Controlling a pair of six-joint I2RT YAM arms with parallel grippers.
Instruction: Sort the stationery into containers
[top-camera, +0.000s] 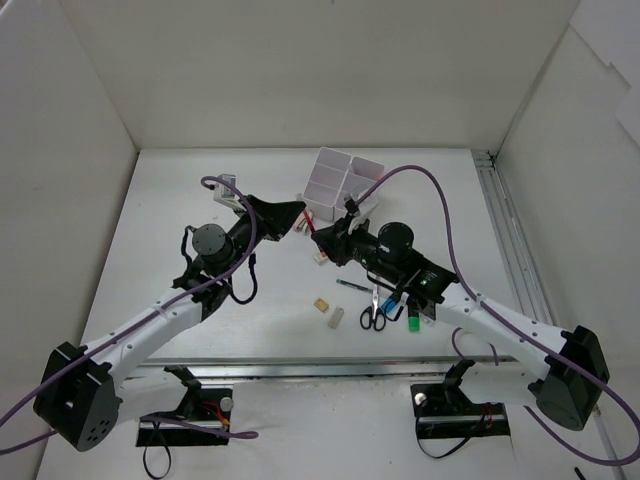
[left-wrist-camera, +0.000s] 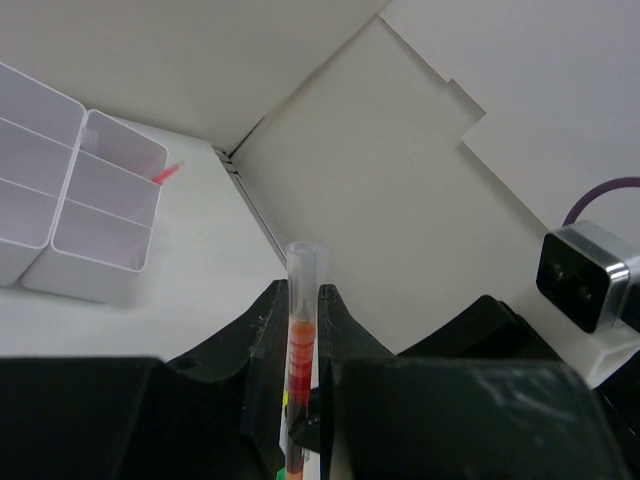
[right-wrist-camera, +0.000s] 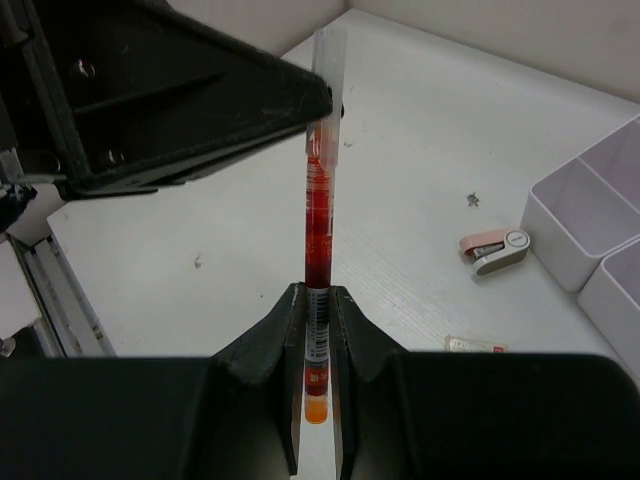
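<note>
A red pen (top-camera: 308, 220) with a clear cap is held upright between my two grippers over the table. My left gripper (top-camera: 298, 208) is shut on its capped end, filling the bottom of the left wrist view. In the right wrist view, the pen (right-wrist-camera: 318, 230) stands between the fingertips of my right gripper, at its lower end, while the left gripper's dark finger meets the cap above. White compartment containers (top-camera: 340, 180) stand at the back; in the left wrist view one compartment (left-wrist-camera: 120, 150) shows something pink inside.
Scissors (top-camera: 372, 315), a dark pen (top-camera: 354, 285), a yellow block (top-camera: 321, 304), a pale eraser (top-camera: 336, 317) and a green item (top-camera: 413, 324) lie in front and right. A pink stapler (right-wrist-camera: 494, 250) sits beside the containers. The table's left side is clear.
</note>
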